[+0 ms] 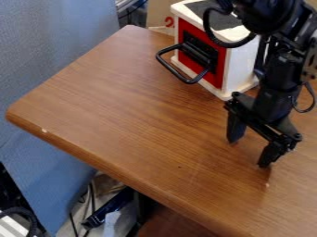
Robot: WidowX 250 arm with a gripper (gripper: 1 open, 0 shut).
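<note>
My black gripper (249, 148) hangs low over the right half of the wooden table, fingers pointing down and spread apart, with nothing visible between them. Behind it, at the back right, stands a small white appliance with a red front (196, 57), a black handle bar reaching out toward the left and a dark top. The arm partly hides its right side.
The left and middle of the tabletop are clear. Beyond the table's left edge are a blue-grey partition (44, 56) and, below it, cables and bags on the floor. A cardboard box stands behind the appliance.
</note>
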